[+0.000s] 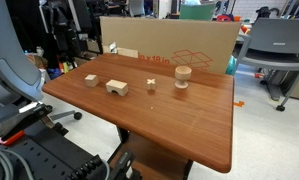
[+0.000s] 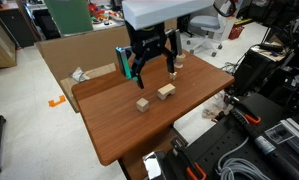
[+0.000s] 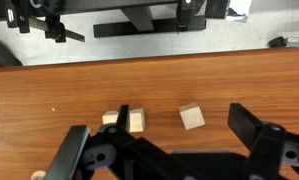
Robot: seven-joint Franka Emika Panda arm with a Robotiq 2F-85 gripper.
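Observation:
A small light wooden cube (image 1: 91, 80) rests on the brown table, with a wider wooden block (image 1: 116, 88) to its right. Farther right are a little pale piece (image 1: 151, 84) and a round wooden piece (image 1: 183, 76). The wrist view shows the cube (image 3: 192, 116) between the fingertips' lines and the block (image 3: 136, 120) close to the left finger. My gripper is open, its dark fingers wide apart with nothing held. In the second exterior view the gripper (image 2: 155, 73) hangs over the table, above and behind the cube (image 2: 142, 104). Exterior view 1 shows only part of it, at the top left.
A cardboard panel (image 1: 209, 40) stands along the table's far side. Bare tabletop (image 1: 194, 125) stretches across the right front in exterior view 1. Cables (image 2: 239, 170) lie on the black base beside the table. A grey chair (image 1: 274, 40) stands at the back right.

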